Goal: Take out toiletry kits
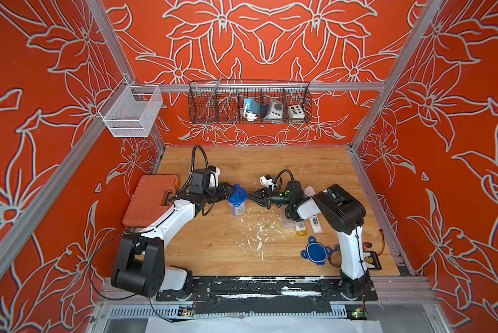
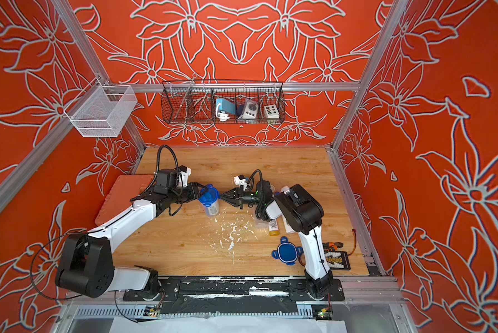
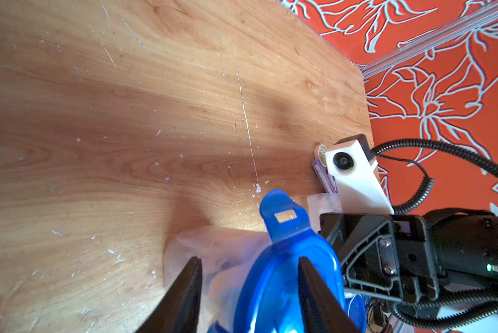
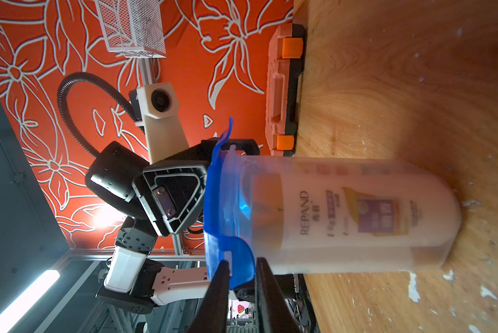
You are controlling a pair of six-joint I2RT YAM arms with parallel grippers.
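Observation:
A translucent container [image 4: 343, 213] with a blue lid stands in the table's middle, a REPAND toiletry item visible inside in the right wrist view. My left gripper [image 1: 231, 191] is shut on its lidded top from the left. My right gripper [image 1: 251, 196] reaches in from the right at the lid; in its wrist view the dark fingertips are close together beside the blue flap, and what lies between them is hard to see. Toiletry tubes [image 1: 315, 223] lie partly under the right arm, and a loose blue lid [image 1: 316, 252] lies at the front right.
An orange case [image 1: 149, 199] lies at the left. A black wire basket [image 1: 226, 105] with boxes and a white basket [image 1: 129, 119] hang on the walls. The back and front middle of the table are mostly clear.

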